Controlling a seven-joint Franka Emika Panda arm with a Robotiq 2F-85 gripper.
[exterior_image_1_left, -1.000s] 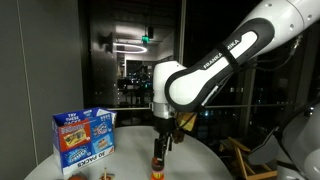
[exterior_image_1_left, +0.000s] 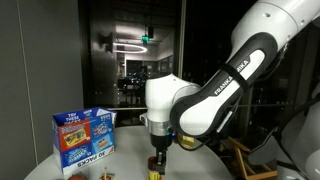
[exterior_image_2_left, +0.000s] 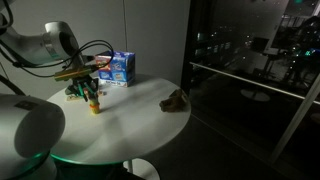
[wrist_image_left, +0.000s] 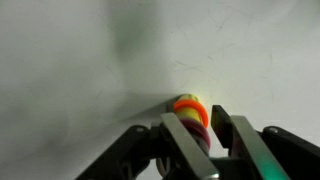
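Observation:
A small bottle-like container (exterior_image_2_left: 94, 106), yellow with an orange-red top, stands upright on the white table. My gripper (exterior_image_2_left: 90, 88) is directly over it, pointing down, with its fingers about the container's top. In the wrist view the orange rim (wrist_image_left: 190, 103) shows between the parted fingers; whether both touch it cannot be made out. From the front, the gripper (exterior_image_1_left: 157, 161) hides part of the top, and a dark red part of the container (exterior_image_1_left: 154, 176) shows beside the fingers and a yellow part beneath them.
A blue and red snack box (exterior_image_1_left: 84, 138) stands on the table (exterior_image_2_left: 130, 140) behind the gripper. Small items (exterior_image_1_left: 106, 174) lie near the front left. A brown crumpled object (exterior_image_2_left: 174, 101) rests near the right edge. The table between them is largely clear.
The gripper has come down over the container. Its orange top showed below the fingers earlier and is now covered in exterior view 1. The box has not moved.

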